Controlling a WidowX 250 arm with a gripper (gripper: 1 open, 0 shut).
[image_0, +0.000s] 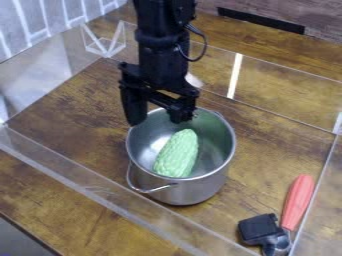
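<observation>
My black gripper is open, hanging over the back rim of a steel pot. Inside the pot a green, bumpy corn-like vegetable leans toward the front left, below and apart from my fingers. Nothing shows between the fingers. The pot's wire handle rests on its front left side.
A red-handled tool with a black head lies at the right front. Clear low walls border the wooden work area, which is open left of the pot. A small pale item behind my gripper is mostly hidden.
</observation>
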